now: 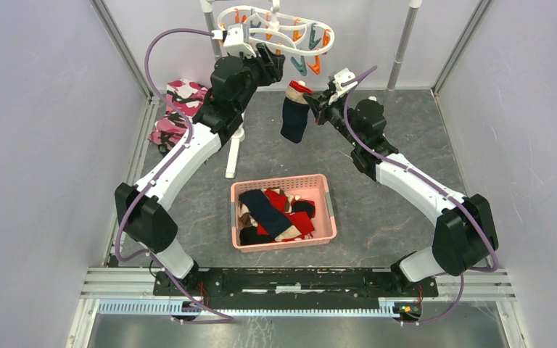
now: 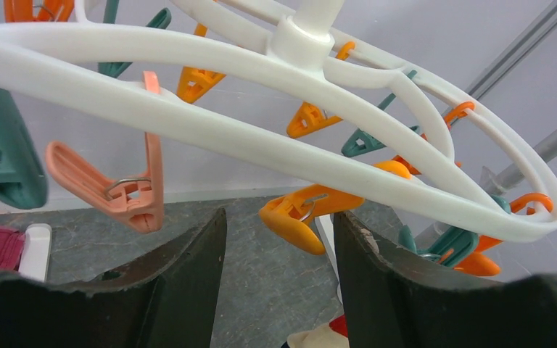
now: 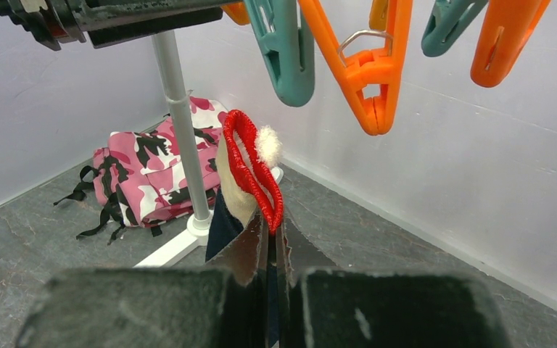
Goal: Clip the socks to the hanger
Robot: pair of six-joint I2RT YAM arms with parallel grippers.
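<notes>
A white round hanger [image 1: 275,22] carries orange, teal and pink clips. In the left wrist view my left gripper is open, its fingers either side of an orange clip [image 2: 294,232] hanging beneath the ring, not visibly closed on it. My right gripper is shut on a navy, beige and red sock [image 1: 294,116], whose red-trimmed opening and white pompom stand up just below the clips in the right wrist view.
A pink basket [image 1: 319,233] of socks sits at the front centre. A pink camouflage bundle [image 1: 170,127] lies at the back left beside the white stand [image 1: 232,159]. Floor to the right is clear.
</notes>
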